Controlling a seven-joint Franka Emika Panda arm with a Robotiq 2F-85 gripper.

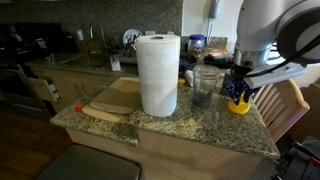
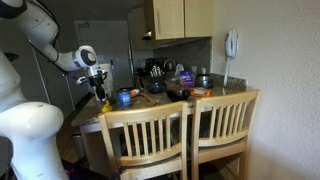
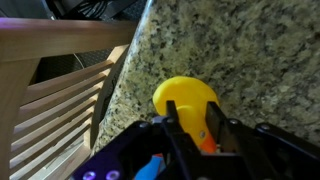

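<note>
A rounded yellow object (image 3: 184,92), with an orange-red patch, sits on the speckled counter. In the first exterior view this yellow object (image 1: 238,105) is near the counter's right end, and in the second the yellow object (image 2: 106,107) shows small. My gripper is right over it, its fingers apart and yellow showing between them. Whether the fingers touch the object cannot be made out. From outside, the gripper (image 1: 237,96) comes down from above onto the object's top. Part of its top is hidden by the gripper in the wrist view.
Left of the yellow object stand a clear jar (image 1: 205,84) and a tall paper towel roll (image 1: 158,76). A wooden chair (image 1: 284,103) flanks the counter's right edge. Bare counter (image 1: 190,120) lies in front of the jar.
</note>
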